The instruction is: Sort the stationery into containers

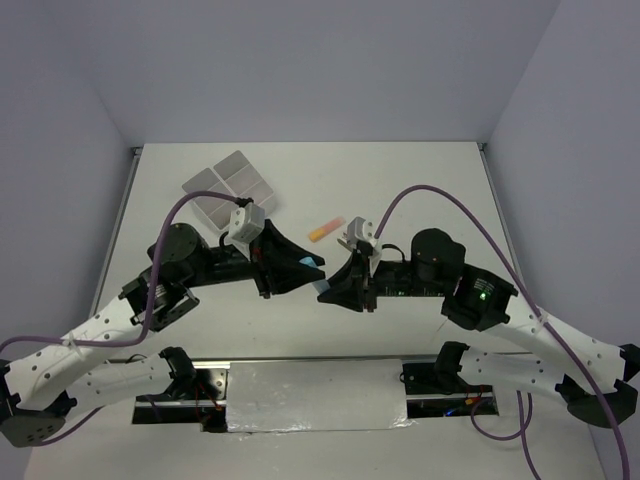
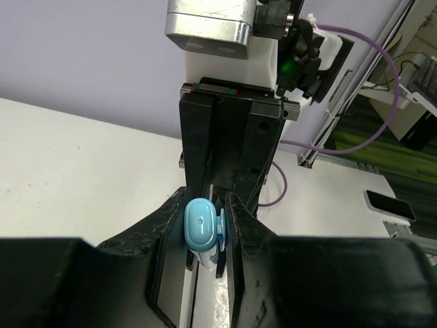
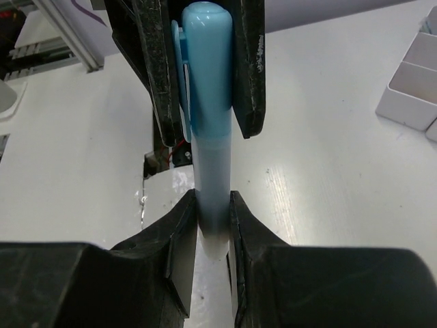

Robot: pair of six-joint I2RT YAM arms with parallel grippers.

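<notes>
A pen with a light blue cap and a whitish body [image 3: 213,171] is held up between my two grippers above the middle of the table. My left gripper [image 1: 312,268] is shut around its blue cap, whose end [image 2: 202,224] faces the left wrist camera. From the other end, my right gripper [image 1: 327,288] has its fingers [image 3: 179,236] close against both sides of the whitish body. In the top view both grippers hide most of the pen. A pale compartment container [image 1: 228,183] stands at the back left.
A pink and orange piece [image 1: 327,229] lies on the white table [image 1: 410,175] behind the grippers. In the right wrist view, part of the container [image 3: 408,102] shows at the right edge. The table's back right is clear.
</notes>
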